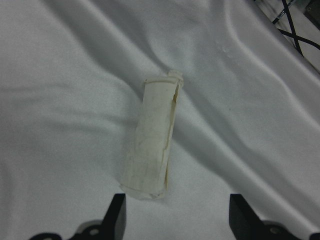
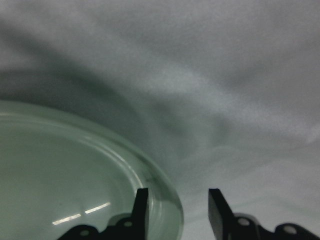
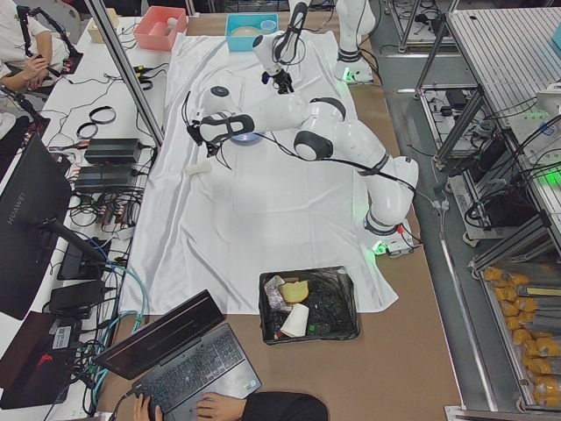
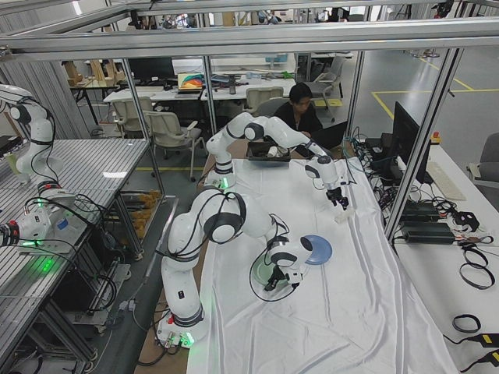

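Note:
A white folded paper-like strip [image 1: 150, 135] lies on the white cloth, centred in the left wrist view; my left gripper is open above it, with nothing between its fingers. In the right camera view that gripper [image 4: 337, 199] is over the strip. A green plate [image 2: 70, 175] lies under my right gripper, which is open at the plate's rim; in the right camera view the right arm partly covers the plate. A blue plate [image 4: 319, 253] lies between the two grippers.
A black bin [image 3: 333, 316] with items sits at one end of the cloth, near a laptop and a person's hands. A blue container [image 3: 237, 39] stands at the other end. The middle of the cloth is largely clear.

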